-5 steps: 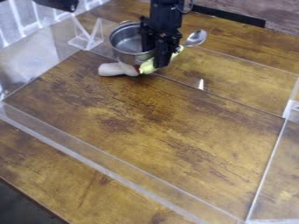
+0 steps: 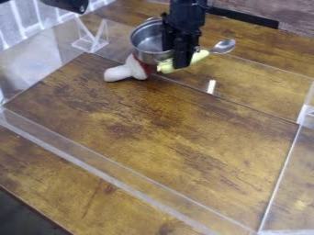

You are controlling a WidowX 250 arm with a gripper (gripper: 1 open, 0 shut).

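Observation:
My gripper (image 2: 179,57) is at the top centre, lowered over a steel pot (image 2: 149,39) and shut on a pale yellow-green elongated item (image 2: 190,62), which it holds at the pot's right front side. A whitish object with a rounded end (image 2: 123,72) lies in front of the pot at the left, with some red beside it under the pot. A metal spoon (image 2: 223,46) lies to the right of the gripper. The far side of the pot is partly hidden by the arm.
Clear plastic walls (image 2: 92,35) border the wooden work surface (image 2: 147,147), whose middle and front are clear apart from a small white strip (image 2: 211,86) right of centre. A dark edge runs along the back right.
The gripper and the yellow-green item have shifted slightly to the right, with the item lying more level. The pot looks slightly moved, and the spoon sits a little further right.

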